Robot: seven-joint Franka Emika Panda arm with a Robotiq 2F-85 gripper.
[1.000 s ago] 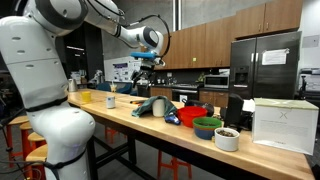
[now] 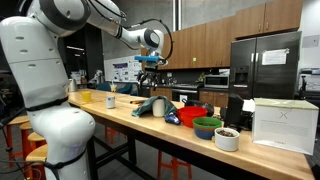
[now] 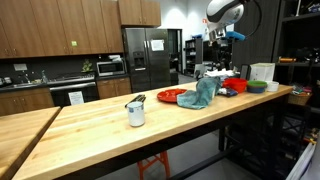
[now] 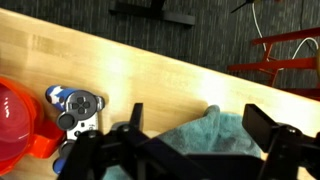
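In the wrist view my gripper is open, its two dark fingers wide apart with nothing visible gripped between them. Below and between them on the wooden table lies a crumpled grey-green cloth point(image 4: 205, 132), partly hidden by the gripper body. From the side, the gripper point(image 2: 150, 76) hangs above the table, over or near the heaped cloth point(image 2: 152, 106). The second exterior view shows this cloth point(image 3: 205, 93) too, draped on the counter below the arm.
Left of the cloth in the wrist view are a game controller point(image 4: 80, 112) and a red bowl point(image 4: 12, 128). Green bowls point(image 2: 206, 125), a white tub point(image 2: 227, 139) and a white box point(image 2: 282, 125) stand at the near right. A white canister point(image 3: 136, 116) is farther along the counter.
The arm's wrist has shifted slightly, and the gripper is posed a little differently above the table. The cloth and other objects look unmoved.
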